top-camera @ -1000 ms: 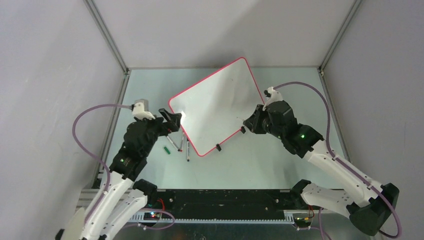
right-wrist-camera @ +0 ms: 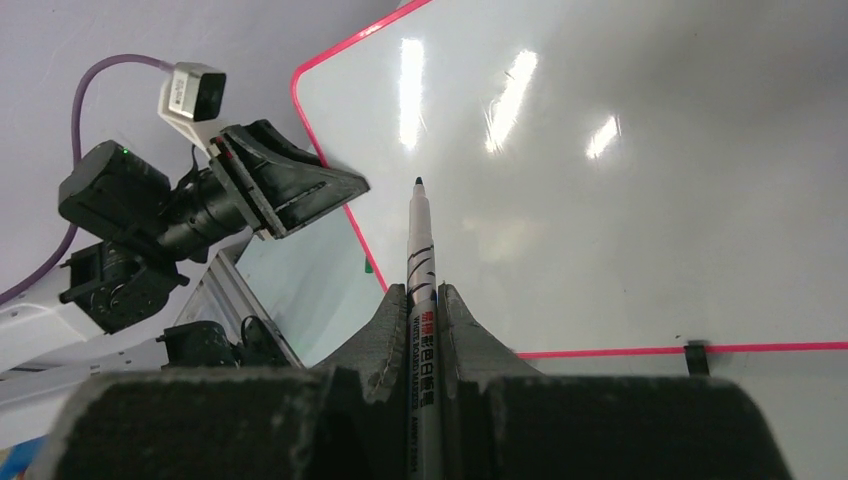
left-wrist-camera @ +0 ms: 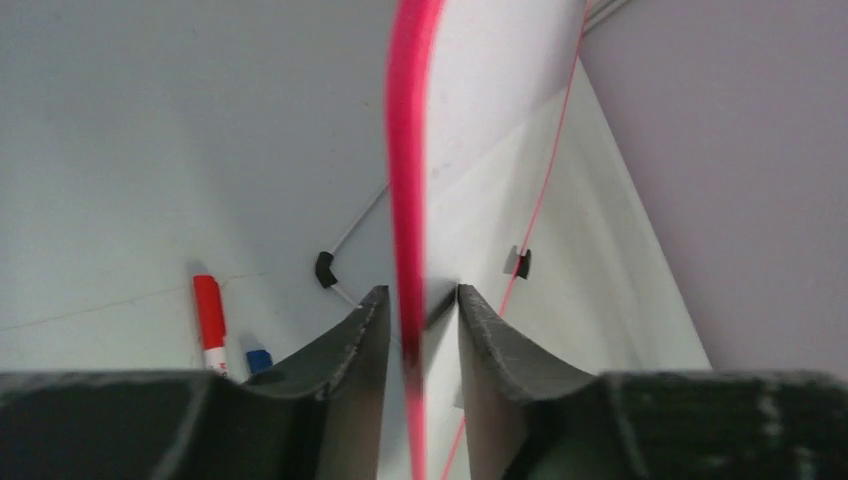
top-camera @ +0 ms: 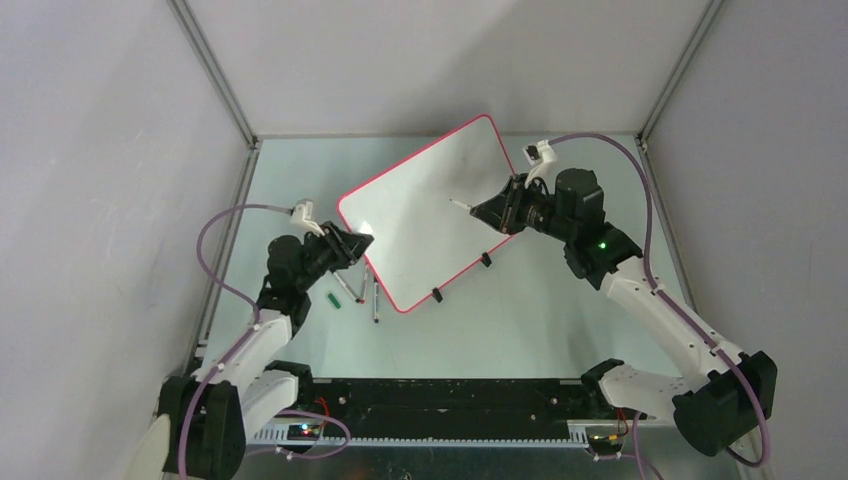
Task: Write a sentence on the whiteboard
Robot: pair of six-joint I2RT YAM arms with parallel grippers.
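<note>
The whiteboard (top-camera: 420, 220) stands tilted on the table, pink-edged, with no writing visible. At its left edge is my left gripper (top-camera: 355, 245); in the left wrist view its fingers (left-wrist-camera: 340, 380) straddle the pink rim (left-wrist-camera: 408, 150), close about it, and whether they grip it is unclear. My right gripper is shut on a white marker (right-wrist-camera: 420, 240), its dark tip pointing over the board's surface.
Several markers (top-camera: 376, 300) and a small green object (top-camera: 333, 300) lie on the table (top-camera: 540, 330) below the board's left side. Black clips (top-camera: 437, 295) sit at the board's lower edge. Walls enclose the back and sides.
My left gripper has moved slightly right onto the board's left edge. My right gripper has moved up over the board with the marker, away from the lower right edge.
</note>
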